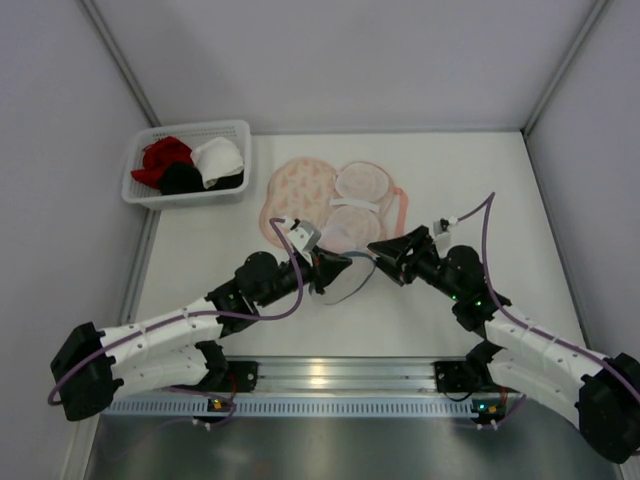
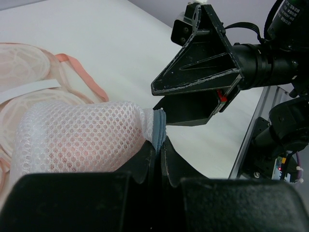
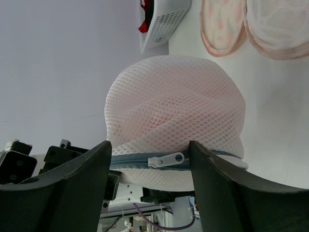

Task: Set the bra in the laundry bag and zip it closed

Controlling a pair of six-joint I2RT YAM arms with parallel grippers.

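Note:
A white mesh laundry bag [image 2: 77,137] is held above the table, its grey zipper edge [image 3: 133,160] pinched in my shut left gripper. My right gripper is part open around that zipper, with the white zipper pull [image 3: 164,160] between or just beside its fingertips; whether it touches cannot be told. The bra [image 1: 355,180], pale pink cups with a white band and peach strap, lies on the table behind the bag, next to a pink patterned piece [image 1: 295,190].
A white basket [image 1: 140,185] with red, black and white cloths stands at the back left. The white table [image 1: 490,180] is clear at the back right and along the right side. Walls border the table at back and sides.

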